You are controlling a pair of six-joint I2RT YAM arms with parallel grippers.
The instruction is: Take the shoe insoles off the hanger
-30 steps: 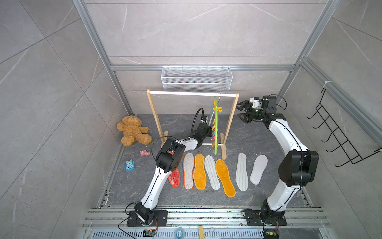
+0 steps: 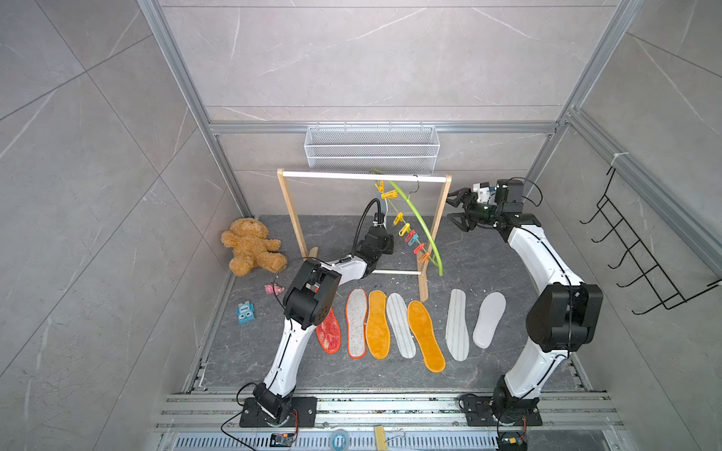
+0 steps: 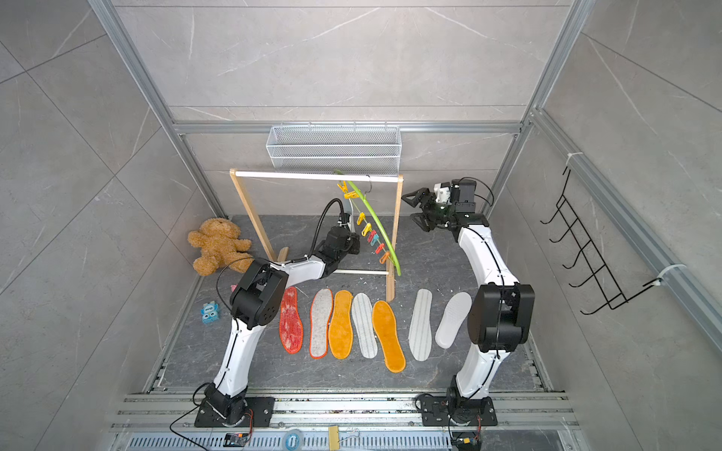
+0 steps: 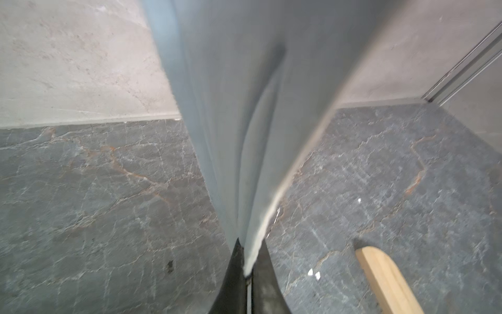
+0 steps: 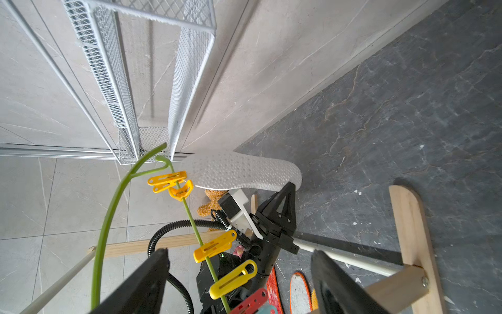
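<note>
My left gripper is shut on a white insole (image 4: 261, 115), which rises from the fingertips. In the right wrist view that insole (image 5: 240, 168) reaches up to yellow clips (image 5: 178, 189) on the green hanger (image 2: 406, 203); whether it is still clipped is unclear. The hanger hangs tilted from the rack's white bar (image 2: 346, 176), carrying several coloured clips. My right gripper (image 2: 451, 209) stands open right of the rack, nothing between its fingers. Several red, orange and white insoles (image 2: 377, 323) lie in a row on the floor in front.
The wooden rack post (image 2: 440, 203) stands between my right gripper and the hanger. A white mesh basket (image 2: 371, 150) is on the back wall, a teddy bear (image 2: 248, 244) at the left, a black hook rack (image 2: 631, 251) on the right wall.
The hanger has swung and tilted, its top going leftward and its lower end rightward. My left gripper has moved slightly left and up with the insole. The right arm is still.
</note>
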